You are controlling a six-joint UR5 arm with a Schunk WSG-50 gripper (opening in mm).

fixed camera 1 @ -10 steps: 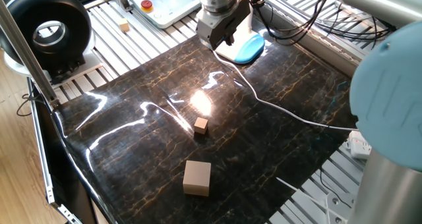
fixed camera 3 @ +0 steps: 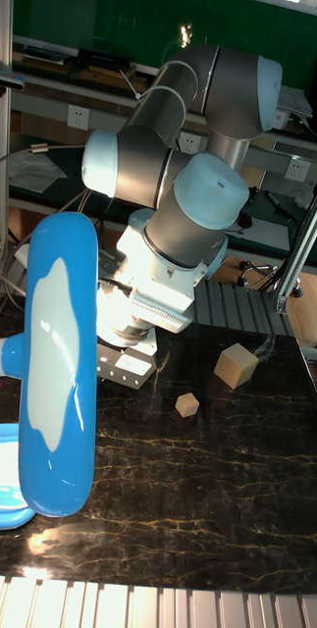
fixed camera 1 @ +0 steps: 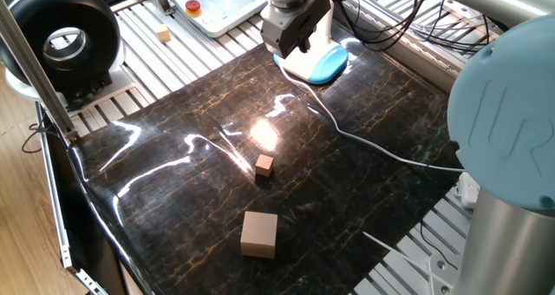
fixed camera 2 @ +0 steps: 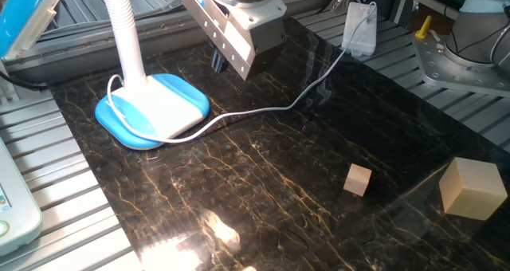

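A small wooden cube rests on the dark marbled sheet, a short way from a larger wooden cube. In exterior view 2 the small cube lies left of the large cube, with a gap between them. My gripper hangs in the air near the lamp base, well away from both cubes. Its dark fingertips point down, and whether they stand apart does not show clearly. In exterior view 3 the lamp head partly covers the view near the gripper, while the small cube and large cube are plain to see.
A blue and white lamp base stands on the sheet near the gripper. Its white cable runs across to a power strip. Another small block lies on the slats by the teach pendant.
The gripper has shifted slightly up over the last second, and the blue arm joint at the right has moved a little left. Both cubes lie where they were.
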